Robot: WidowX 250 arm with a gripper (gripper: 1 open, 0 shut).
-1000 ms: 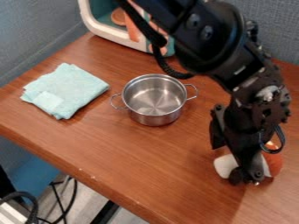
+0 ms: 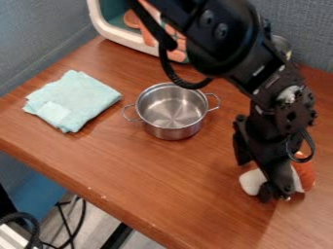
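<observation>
My gripper (image 2: 271,185) reaches down at the right of the table over a white and orange object (image 2: 251,182), which looks like a toy mushroom and is largely hidden behind it. Whether the fingers are closed on it cannot be told. A steel pot (image 2: 172,114) with two handles stands left of the gripper. A folded pale blue cloth (image 2: 72,97) lies at the left of the table.
A white and teal toy microwave (image 2: 115,29) with orange buttons is at the back. The wooden table (image 2: 143,185) is clear in the front middle. Cables hang beyond its front left edge.
Over the last second my gripper and wrist have shifted very slightly, with a little more of the orange part showing. The pot and cloth are unchanged.
</observation>
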